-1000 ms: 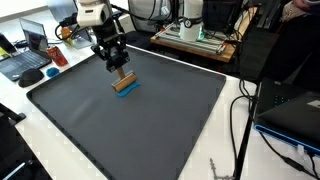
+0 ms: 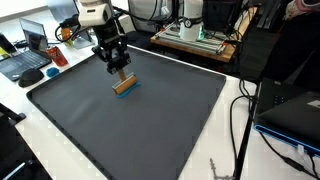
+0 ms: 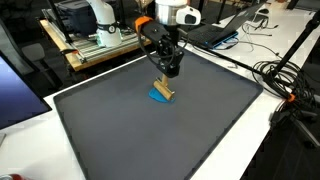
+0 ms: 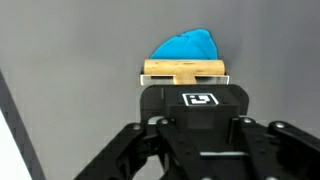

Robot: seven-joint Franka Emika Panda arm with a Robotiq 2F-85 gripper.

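A wooden roller (image 4: 184, 68) lies crosswise in the wrist view, with a pale frame and a short wooden handle (image 4: 185, 79) running back from it. My gripper (image 2: 122, 69) is shut on that handle, its fingers mostly hidden behind the black body in the wrist view. A flat, blue, dough-like piece (image 4: 187, 46) lies on the dark board, sticking out beyond the roller. In the second exterior view the roller (image 3: 164, 89) is down at the blue piece (image 3: 157, 95); whether it presses on it I cannot tell.
The grey board (image 3: 165, 135) is clear around the blue piece, most widely toward the front. A laptop (image 2: 35, 36) and a red drink can (image 2: 57, 56) stand off its left side. Loose cables (image 2: 235, 110) run along the right.
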